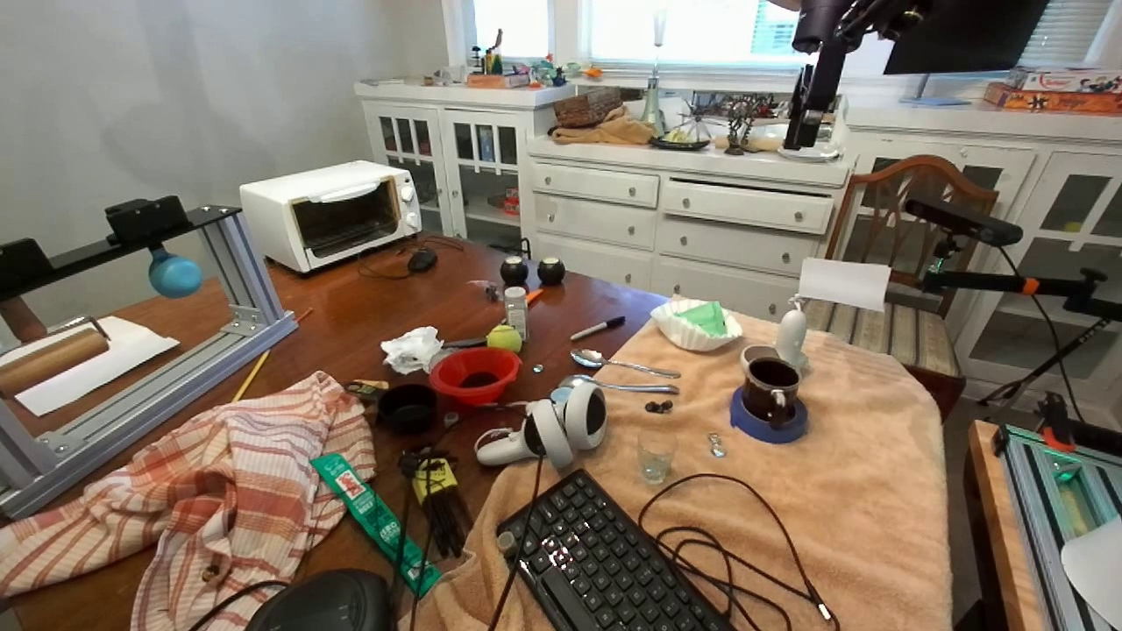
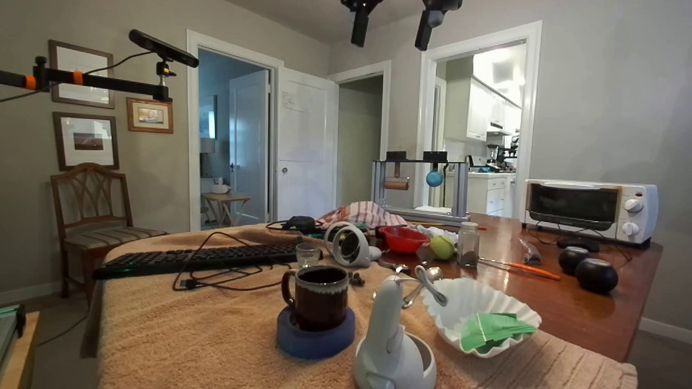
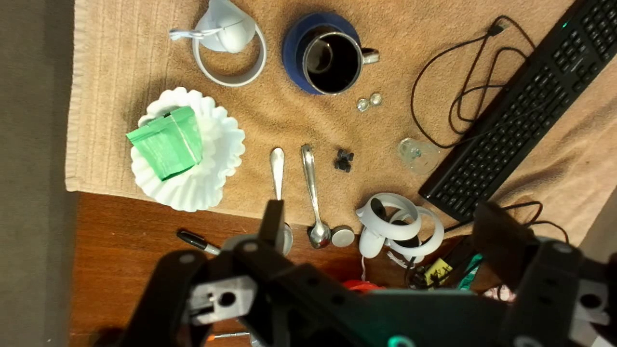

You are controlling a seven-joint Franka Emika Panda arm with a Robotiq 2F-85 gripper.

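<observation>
High above the table, my gripper (image 2: 390, 40) stands open, its two fingers wide apart and only air between them. In the wrist view the fingers (image 3: 272, 222) frame the table's spoons and a white controller from above. Below on the tan towel (image 1: 841, 505) a dark brown mug (image 3: 332, 62) sits on a round blue base (image 3: 293, 55). Beside it is a white VR controller standing on its ring. A white fluted bowl (image 3: 217, 151) has green packets (image 3: 172, 141) in it. Two spoons (image 3: 310, 179) lie at the towel's edge.
A black keyboard (image 1: 621, 557) with a loose cable, a small glass (image 1: 655, 459) and a white controller (image 1: 568, 426) crowd the near side. Farther off are a red bowl (image 1: 475, 375), tennis ball (image 1: 505, 336), marker (image 1: 597, 327), striped cloth (image 1: 263, 463) and toaster oven (image 1: 331, 216).
</observation>
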